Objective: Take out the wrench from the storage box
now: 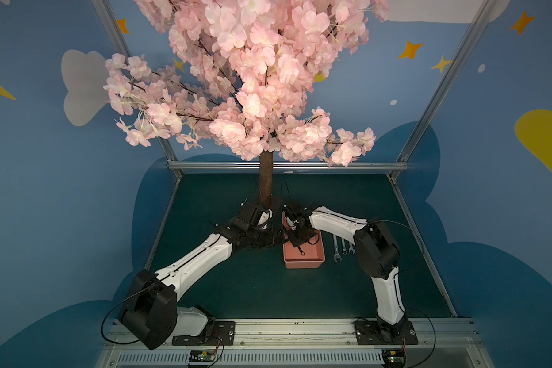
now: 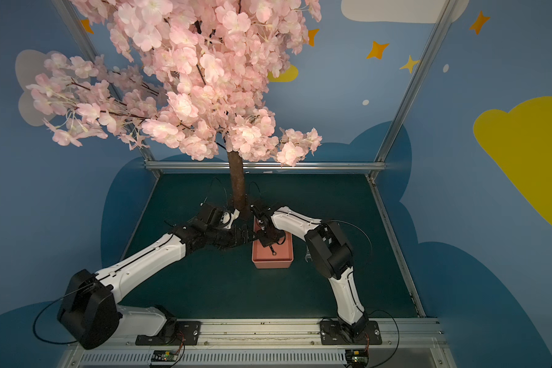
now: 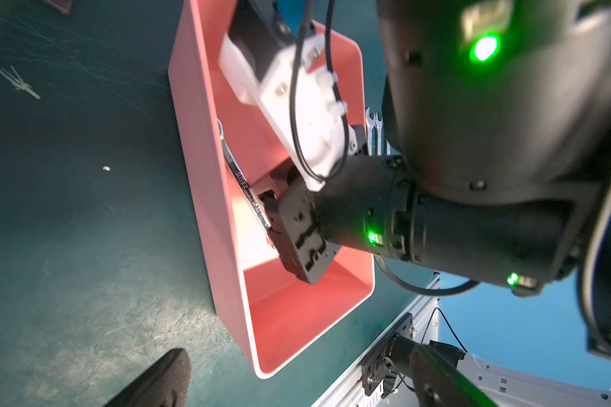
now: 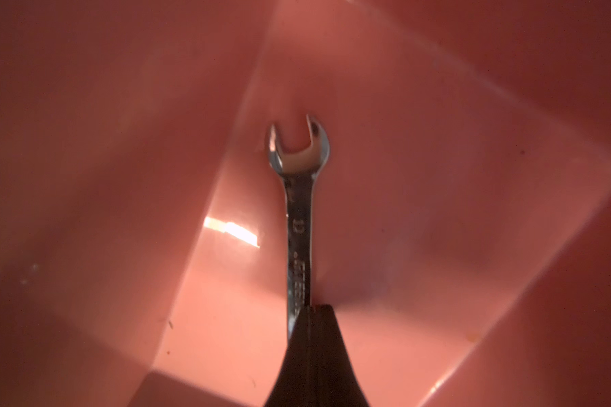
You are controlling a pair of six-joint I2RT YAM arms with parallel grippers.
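Observation:
A pink storage box [image 1: 312,260] [image 3: 203,203] stands at the centre, before the tree. A silver wrench [image 4: 298,203] lies inside it, open end visible in the right wrist view, marked shaft also visible in the left wrist view. My right gripper reaches into the box, shut, its tip over the wrench's shaft; the frames show no clear hold on it. My left gripper stands open beside the box, fingers apart at the bottom of its wrist view, nothing between them.
Several loose wrenches [image 1: 337,251] lie right of the box. The tree trunk [image 1: 265,178] rises behind it, with pink blossom overhead. Both arms crowd round the box; the green floor is clear toward the front and sides.

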